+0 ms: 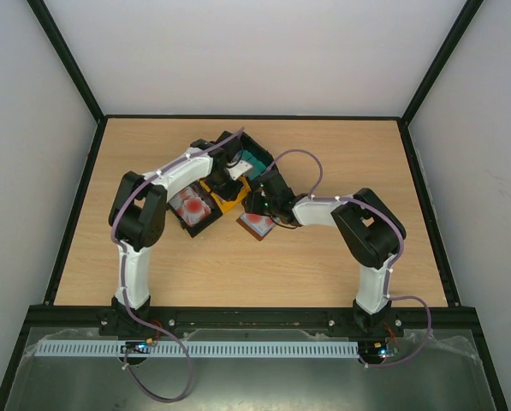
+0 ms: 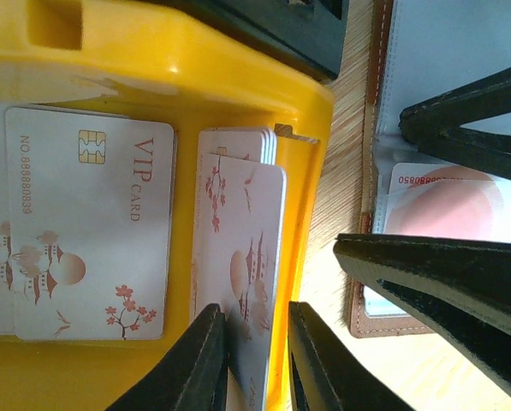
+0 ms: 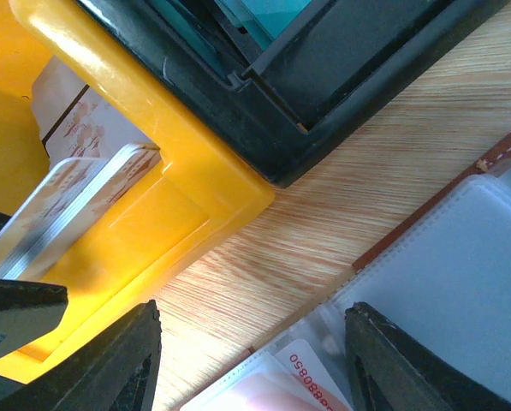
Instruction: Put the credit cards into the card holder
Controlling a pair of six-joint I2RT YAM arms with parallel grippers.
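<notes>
The yellow card tray (image 2: 144, 77) holds white VIP cards (image 2: 88, 223), with a further stack of cards (image 2: 238, 205) tilted up on edge beside them. My left gripper (image 1: 234, 195) is over this tray, its fingertips at that card stack; whether it grips a card is unclear. My right gripper (image 1: 255, 202) is over the card holder (image 3: 435, 274), a brown-edged wallet with clear sleeves, one showing a red-and-white card (image 2: 435, 214). Its fingertips stand apart in the right wrist view, with the wallet's red-and-white card visible between them.
A black tray (image 1: 191, 223) with cards lies left of the yellow one, and another black tray with teal contents (image 1: 255, 163) lies behind. The right and front of the wooden table (image 1: 195, 265) are clear.
</notes>
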